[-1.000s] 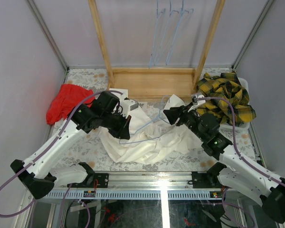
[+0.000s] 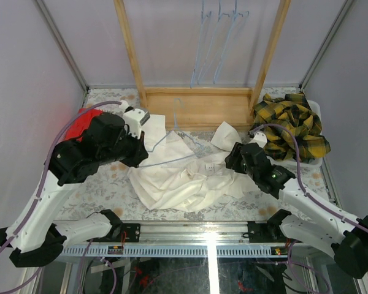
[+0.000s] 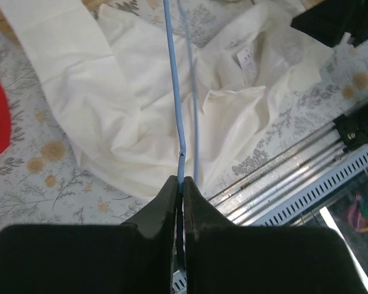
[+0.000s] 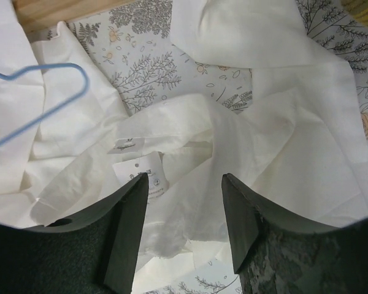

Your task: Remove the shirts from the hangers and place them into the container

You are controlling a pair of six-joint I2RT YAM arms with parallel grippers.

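Note:
A white shirt [image 2: 178,193] lies crumpled on the patterned table, with a label [image 4: 141,173] showing at its collar. Clear of the cloth, a blue wire hanger [image 2: 172,161] is held up by my left gripper, whose fingers are shut on the wire. Part of the hanger [image 4: 55,113] crosses the upper left of the right wrist view. My right gripper is open above the shirt's collar, facing down, with no cloth pinched between its fingers.
A red cloth [image 2: 81,125] lies at the left, partly behind my left arm. Yellow-and-black plaid cloth [image 2: 291,125] fills a white bin [image 2: 316,110] at right. Several blue hangers [image 2: 218,43] hang from the wooden rack [image 2: 196,101] at the back.
My left gripper has moved left and back, carrying the hanger away from my right gripper. The right gripper has turned from facing the hanger to pointing down over the shirt. The shirt stays on the table.

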